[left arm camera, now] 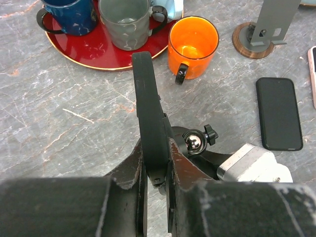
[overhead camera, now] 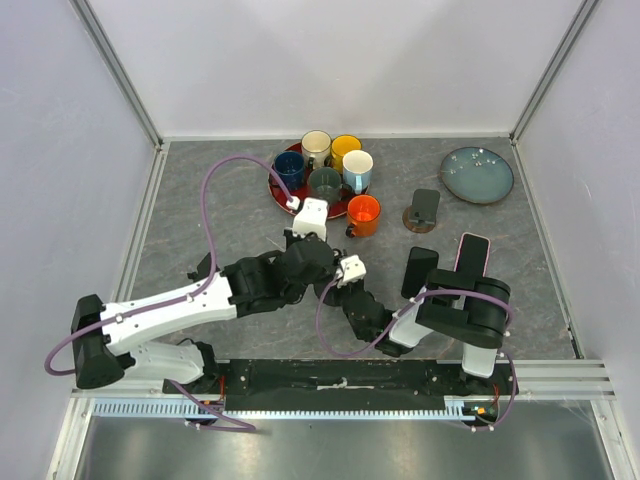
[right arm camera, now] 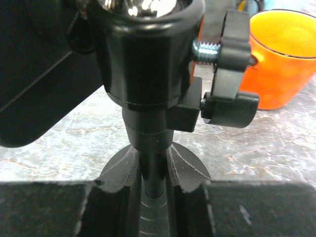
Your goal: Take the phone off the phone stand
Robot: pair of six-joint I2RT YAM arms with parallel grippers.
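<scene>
The black phone is almost edge-on in the left wrist view, a tall narrow dark shape. My left gripper is shut on its near end. Right beside it is the ball joint of the black phone stand; whether the stand's holder still touches the phone is hidden. From the right wrist view, my right gripper is shut on the upright pole of the phone stand, below its thick black collar. The pole stands above a round base. The dark slab at upper left there appears to be the phone.
An orange mug stands behind the grippers, near a red tray of several mugs. To the right lie another black phone, a pink-edged phone, a small grey stand and a blue plate. Marble at left is mostly clear, apart from a black object partly hidden by the left arm.
</scene>
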